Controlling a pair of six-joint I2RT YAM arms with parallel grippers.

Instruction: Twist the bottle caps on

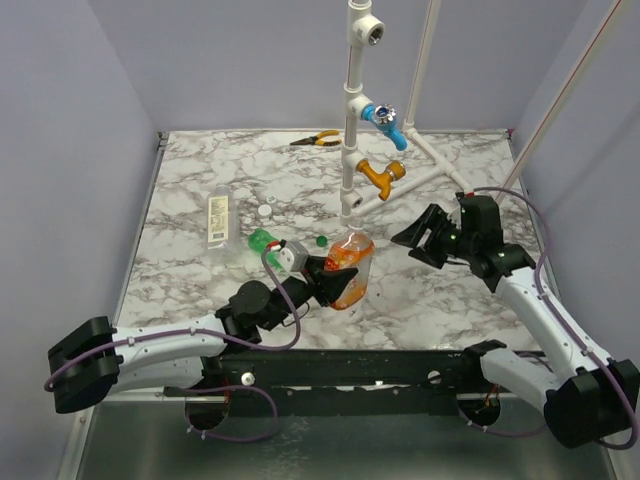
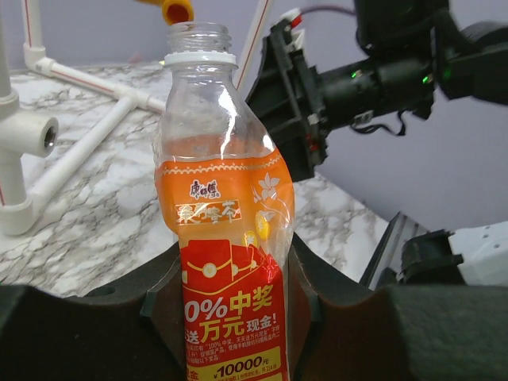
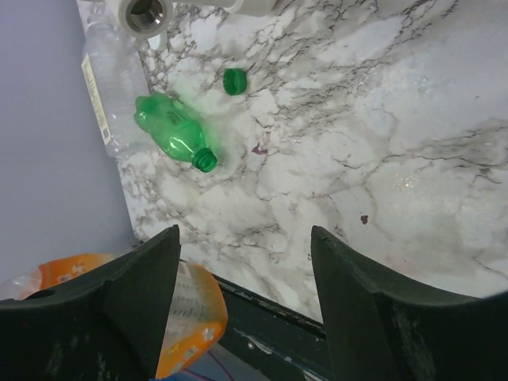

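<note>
My left gripper is shut on a clear bottle (image 2: 226, 230) with an orange and red label. In the left wrist view its threaded neck (image 2: 198, 38) is bare, with a white ring below the threads. From above, the same bottle (image 1: 350, 262) leans slightly, held over the front middle of the table. To its right hovers my right gripper (image 1: 420, 240), its fingers apart; the right wrist view shows table and part of the bottle between its fingers. On the table lie a green cap (image 3: 234, 81) and two white caps (image 1: 265, 210).
A green bottle (image 3: 175, 131) and a large clear bottle (image 1: 220, 222) lie on the left. White pipes (image 1: 352, 130) with blue (image 1: 385, 118) and orange (image 1: 380, 178) taps rise behind. Pliers (image 1: 316, 139) lie at the back. The table's right front is clear.
</note>
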